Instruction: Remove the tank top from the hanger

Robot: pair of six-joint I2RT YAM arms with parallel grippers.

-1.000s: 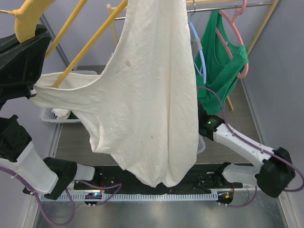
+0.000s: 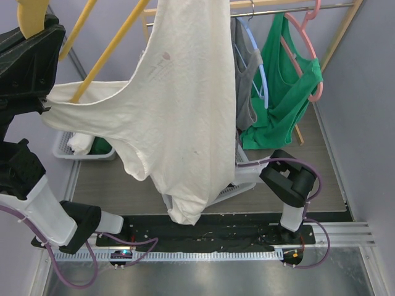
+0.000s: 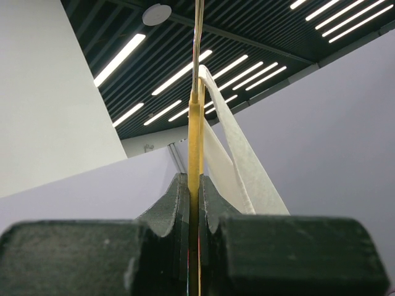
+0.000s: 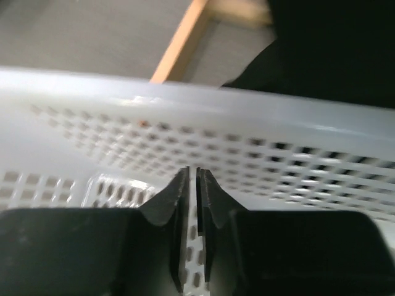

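Observation:
A white tank top (image 2: 191,105) hangs across the middle of the top view, a strap still looped over the yellow hanger (image 2: 114,46). My left gripper is shut on the yellow hanger (image 3: 194,132) near its hook, and the tank top (image 3: 237,148) drapes from the hanger behind. In the top view my right arm (image 2: 287,182) reaches in from the right, its gripper hidden behind the cloth. From its own wrist, the right gripper looks shut with a narrow slit between the fingertips; no cloth shows there.
A white perforated basket (image 4: 203,102) lies beneath the right gripper. Another basket (image 2: 65,148) with clothes stands at left. A grey top (image 2: 245,80) on a blue hanger and a green top (image 2: 287,92) on a pink hanger hang from the rail (image 2: 296,9).
My right arm has swung left, its gripper passing behind the cloth. The tank top's lower part has bunched narrower and shifted left. The left gripper and yellow hanger moved slightly up.

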